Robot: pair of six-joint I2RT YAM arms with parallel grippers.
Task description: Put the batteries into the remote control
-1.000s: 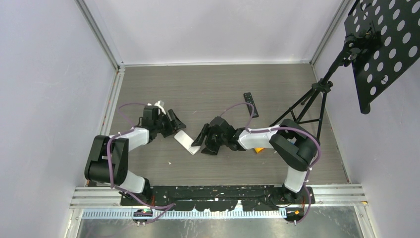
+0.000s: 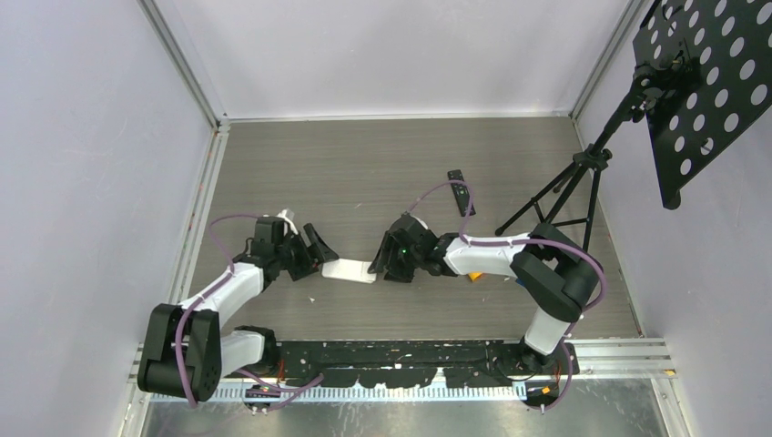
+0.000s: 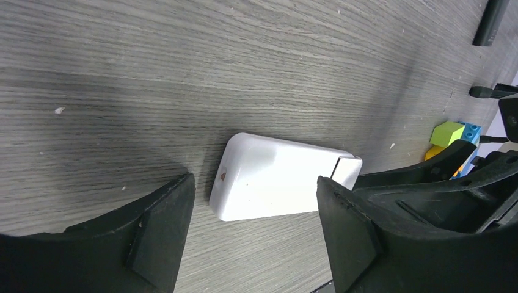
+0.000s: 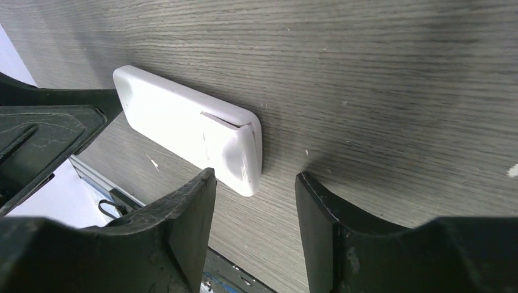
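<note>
A white plastic case (image 2: 346,269) with a seamed end piece lies on the table between my grippers. My left gripper is open at the case's rounded left end, with nothing gripped. My right gripper stands partly open at the case's other end, by the seamed piece (image 4: 229,149), with nothing clearly between its fingers. A black remote control (image 2: 461,191) lies at the back right, partly crossed by a cable. I cannot make out any batteries.
A black tripod (image 2: 583,168) with a perforated panel stands on the right. Coloured blocks (image 3: 447,133) lie behind the right gripper. The back and back-left of the table (image 2: 337,164) are clear.
My left gripper has moved toward the front of the table. The white case has turned to lie nearly crosswise, and my right gripper has shifted slightly right.
</note>
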